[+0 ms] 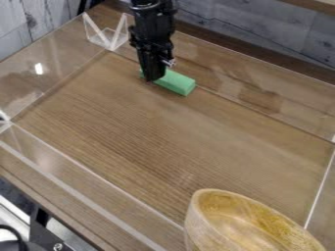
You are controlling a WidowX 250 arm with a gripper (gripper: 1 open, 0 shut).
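My black gripper (pixel 153 65) hangs down from the top of the camera view, at the back centre of the wooden table (pixel 144 147). Its fingertips are at the left end of a green block (pixel 174 83) lying on the table, slightly above or against it; I cannot tell whether they touch. The finger state is too small to make out.
A large yellow bowl (pixel 242 225) sits at the front right. Clear plastic pieces (pixel 105 29) are at the back left and the left edge. Grey walls border the back. The middle of the table is clear.
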